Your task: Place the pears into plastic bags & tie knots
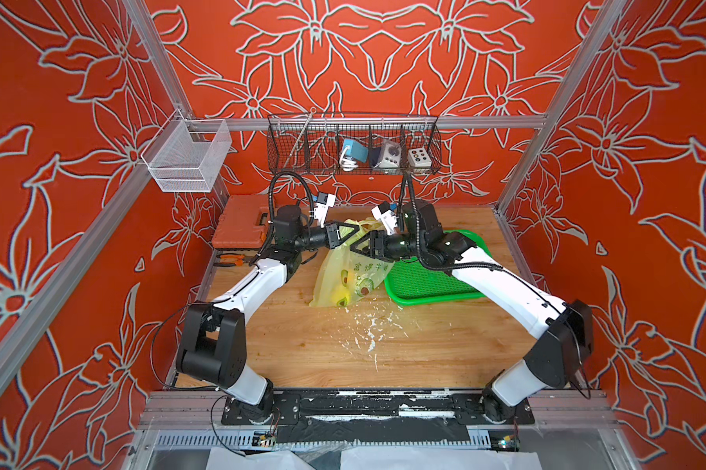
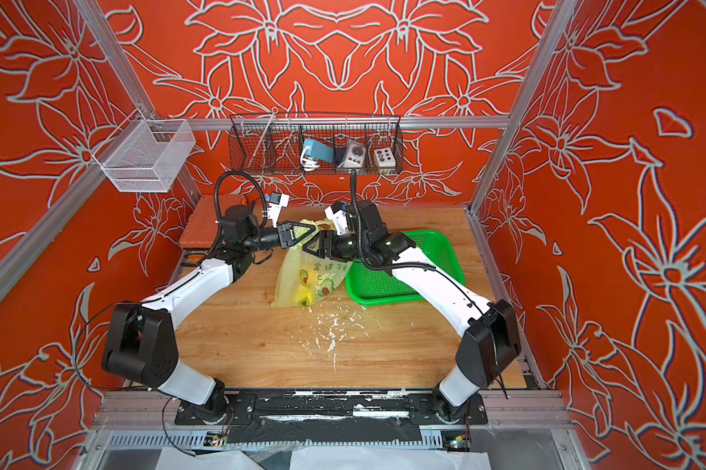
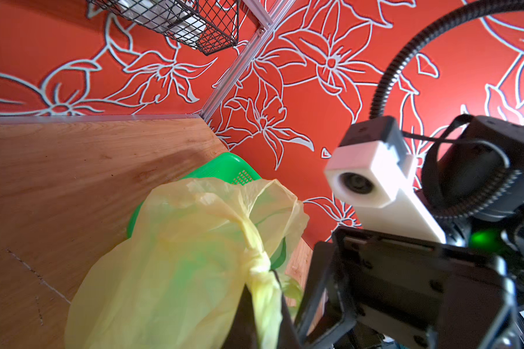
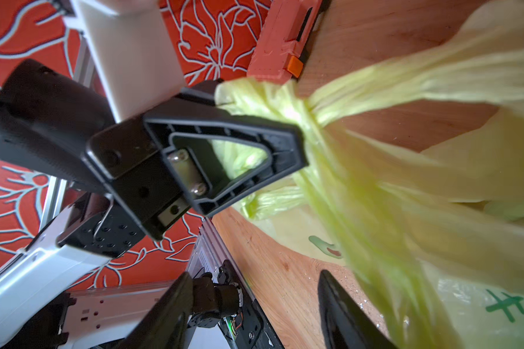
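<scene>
A translucent yellow plastic bag (image 1: pixel 351 274) with printed avocados stands on the table in the top views, its neck gathered upward. Through its lower wall a yellow pear shape (image 1: pixel 340 300) shows faintly. My left gripper (image 1: pixel 357 228) is shut on the twisted bag neck (image 3: pixel 260 279), with thin plastic running between its fingers. Facing it from the right, my right gripper (image 1: pixel 357 244) stands open in front of the bag's upper part. In the right wrist view its fingers (image 4: pixel 337 311) are spread wide, table visible between them, with a strand of the bag (image 4: pixel 355 215) passing close by.
A green basket (image 1: pixel 415 300) lies just right of the bag. An orange case (image 1: pixel 241 223) and pliers (image 1: pixel 231 258) are at the left rear. White scraps (image 1: pixel 368 329) litter the table in front; the front table area is otherwise clear.
</scene>
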